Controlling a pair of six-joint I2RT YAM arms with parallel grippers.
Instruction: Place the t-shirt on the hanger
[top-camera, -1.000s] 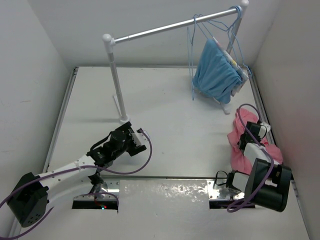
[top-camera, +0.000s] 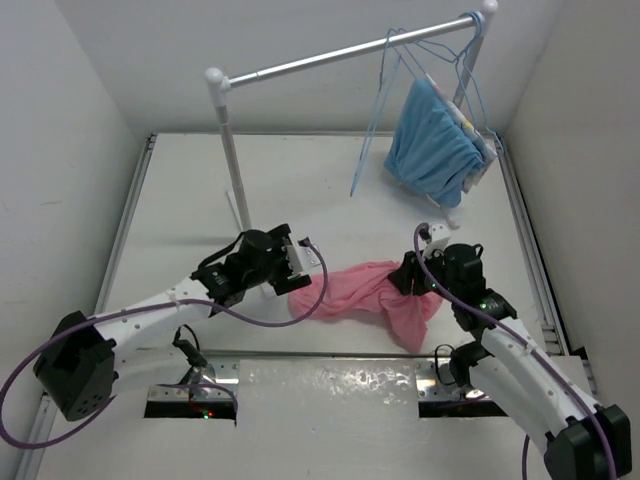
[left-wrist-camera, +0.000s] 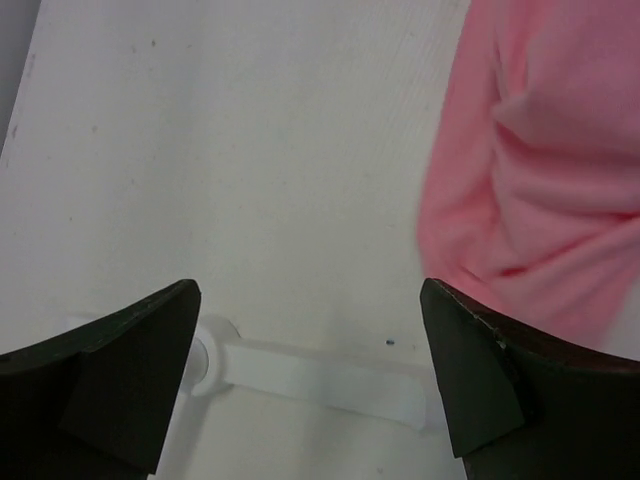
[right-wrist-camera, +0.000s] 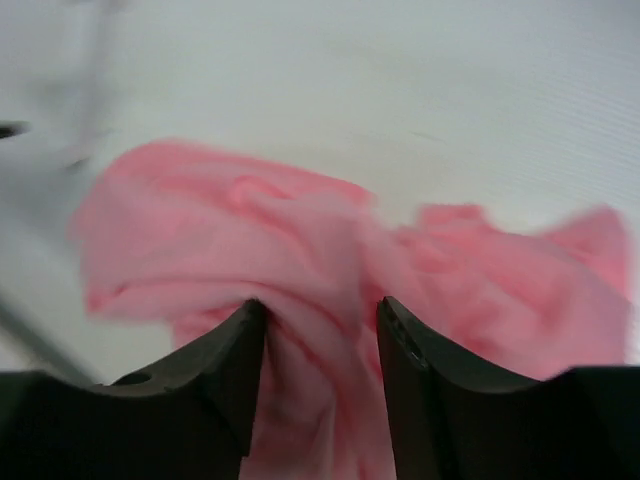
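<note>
The pink t-shirt (top-camera: 350, 290) lies crumpled on the front middle of the table, stretched between both grippers. Pink folds (right-wrist-camera: 310, 260) run up between the fingers of my right gripper, which stand part open around them. In the left wrist view the shirt (left-wrist-camera: 560, 180) fills the upper right, outside my left gripper, whose fingers are wide apart with no cloth between. From above, the left gripper (top-camera: 290, 285) is at the shirt's left end. Empty blue hangers (top-camera: 375, 120) dangle from the rail.
The white rail (top-camera: 350, 52) spans the back on posts, its left post (top-camera: 234, 165) behind my left arm. A blue cloth (top-camera: 430, 145) hangs at the right. Bare table (top-camera: 300, 190) lies behind the shirt.
My right gripper has come from the far right toward the middle, and the shirt has spread leftward with it. The left gripper has shifted slightly right and back. A hanging hanger has swung.
</note>
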